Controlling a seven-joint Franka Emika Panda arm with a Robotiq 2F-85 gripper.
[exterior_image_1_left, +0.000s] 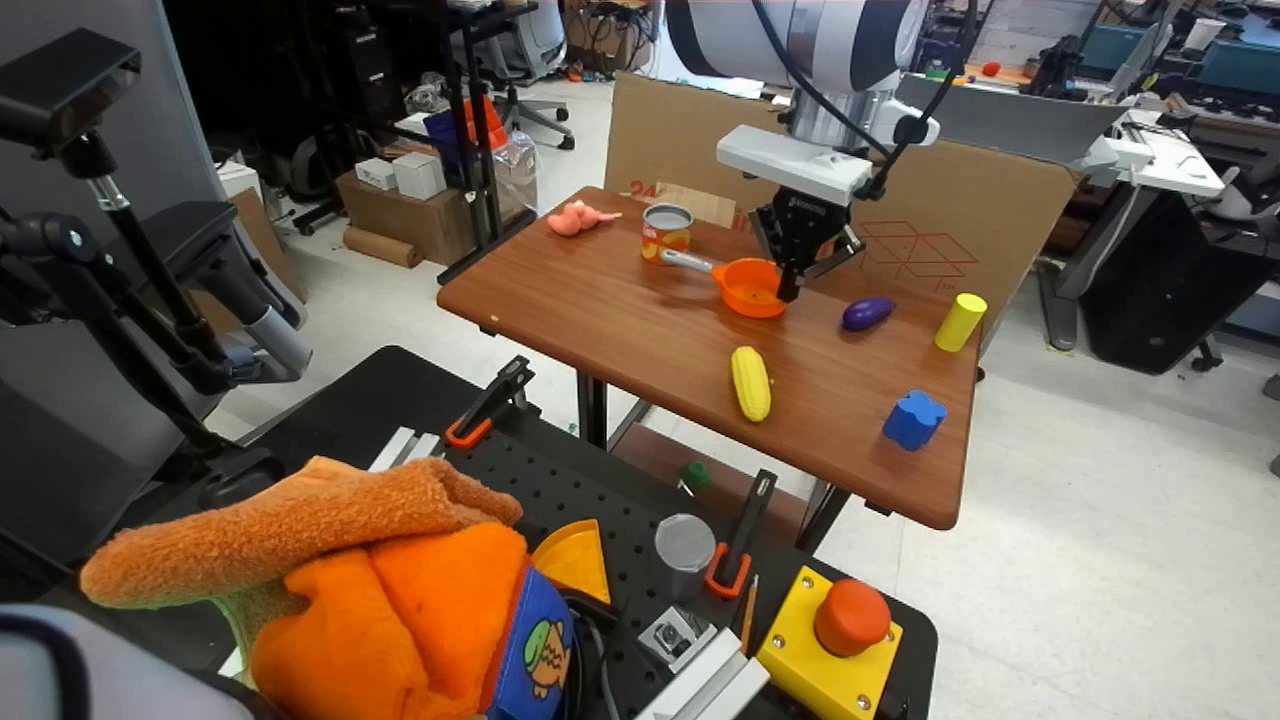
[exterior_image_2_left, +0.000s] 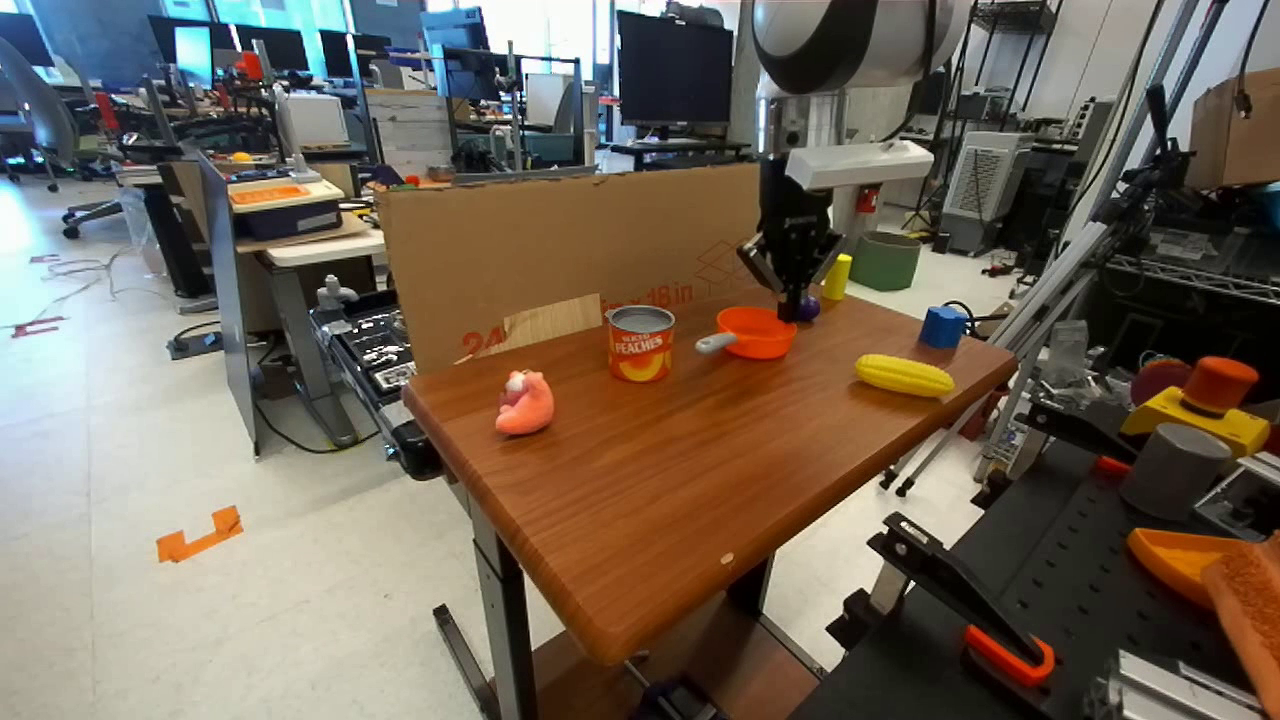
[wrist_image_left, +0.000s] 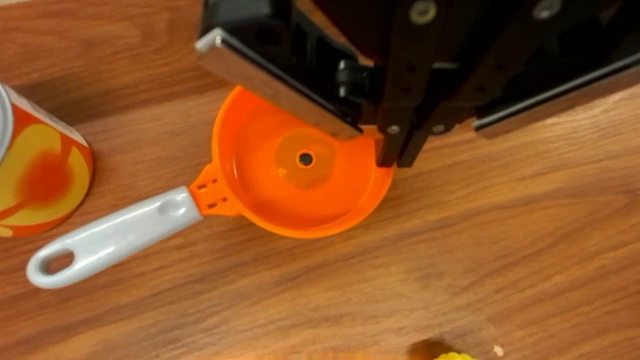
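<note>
An orange pan (wrist_image_left: 288, 204) with a light grey handle (wrist_image_left: 114, 237) rests on the wooden table (exterior_image_1_left: 576, 306), its bowl empty. My gripper is shut at the bowl's edge on the side away from the handle. Its fingertips straddle the thin rim, one inside the bowl and one outside, with almost no gap between them. In the second exterior view the fingers hide the right edge of the pan (exterior_image_2_left: 756, 336). The contact itself is partly hidden by the fingers.
A peach can (exterior_image_1_left: 666, 236) stands close to the handle, and a pink toy (exterior_image_1_left: 576, 218) lies beyond it. Yellow corn (exterior_image_1_left: 751, 384), a purple eggplant (exterior_image_1_left: 867, 314), a yellow cylinder (exterior_image_1_left: 960, 322) and a blue block (exterior_image_1_left: 914, 420) are spread over the table. Cardboard (exterior_image_2_left: 540, 258) stands behind.
</note>
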